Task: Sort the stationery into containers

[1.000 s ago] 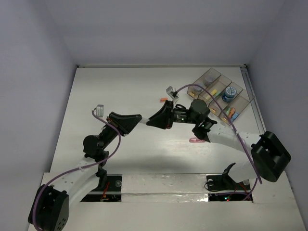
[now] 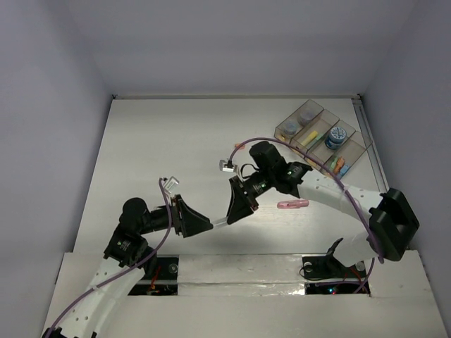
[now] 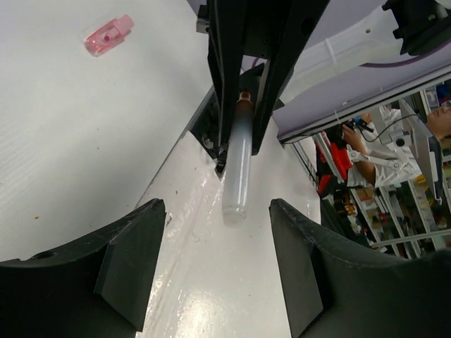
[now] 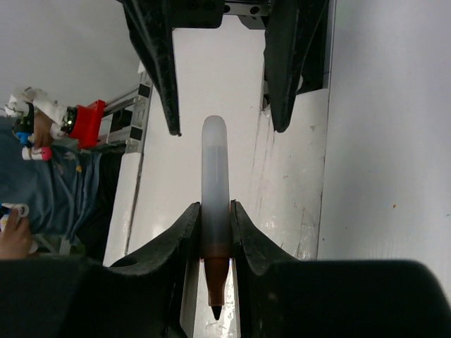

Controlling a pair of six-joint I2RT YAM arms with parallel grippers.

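A pen with a cloudy, whitish cap [image 4: 214, 169] and a brown tip is pinched near its tip end in my right gripper, which is shut on it. Its capped end points toward the left arm. My left gripper stands open, its fingers [image 3: 134, 260] on either side of the view and apart from the pen [image 3: 238, 169], which lies ahead of the gap. From above, the left gripper [image 2: 211, 224] and right gripper [image 2: 231, 221] face each other closely, with a short piece of the pen [image 2: 220, 222] showing between them.
A clear divided organizer [image 2: 296, 146] at the back right holds a dark blue jar [image 2: 336, 136] and several small colored items. A pink item [image 2: 293, 204] lies beneath the right arm. A small orange piece [image 2: 239, 146] rests mid-table. The left back of the table is free.
Both grippers have come down toward the table's front edge. The pen stays in the right gripper.
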